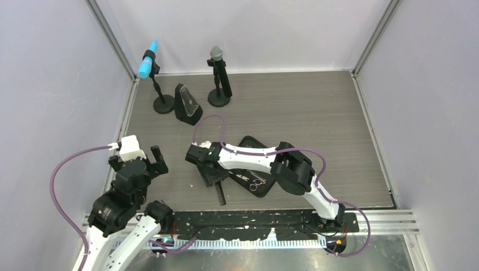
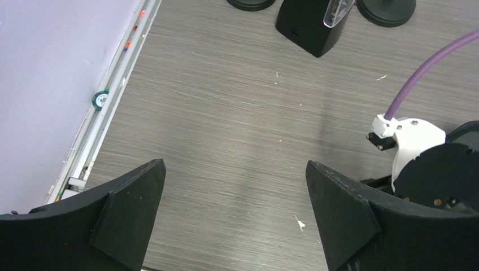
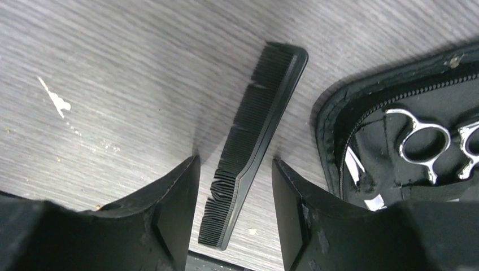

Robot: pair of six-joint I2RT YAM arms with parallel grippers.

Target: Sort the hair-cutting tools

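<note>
A black comb (image 3: 254, 135) lies flat on the table, slanting between the fingers of my right gripper, which stands part open over it without touching its sides. In the top view the comb's lower end (image 1: 220, 193) sticks out from under that gripper. To its right, the open black zip case (image 1: 261, 189) holds scissors (image 3: 421, 141) and other slim tools; the right arm covers part of it. My left gripper is open and empty, up at the left of the table.
A black metronome (image 1: 187, 105), a stand with a blue object (image 1: 148, 59) and a microphone stand (image 1: 219, 97) occupy the back left. The table's right half is otherwise clear. A purple cable (image 1: 282, 151) runs along the right arm.
</note>
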